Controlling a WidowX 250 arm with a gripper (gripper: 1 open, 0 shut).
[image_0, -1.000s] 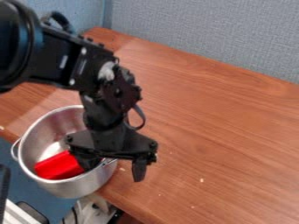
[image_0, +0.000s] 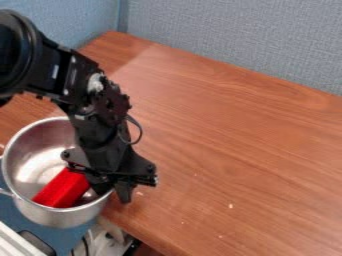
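Observation:
A silver metal pot (image_0: 38, 150) sits at the left edge of the wooden table. Inside it lies a red object (image_0: 60, 188), partly hidden behind the gripper. My black gripper (image_0: 110, 182) is over the pot's right side, pointing down, with its fingers at the right rim next to the red object. Whether the fingers are open or shut on anything is hard to make out.
The wooden table (image_0: 241, 165) is clear to the right and back, apart from tiny pale specks. Blue-grey panels (image_0: 241, 40) stand behind it. At the lower left, below the table edge, are white parts and cables.
The arm has moved left, and the gripper and the pot have shifted left together. More of the red object now shows.

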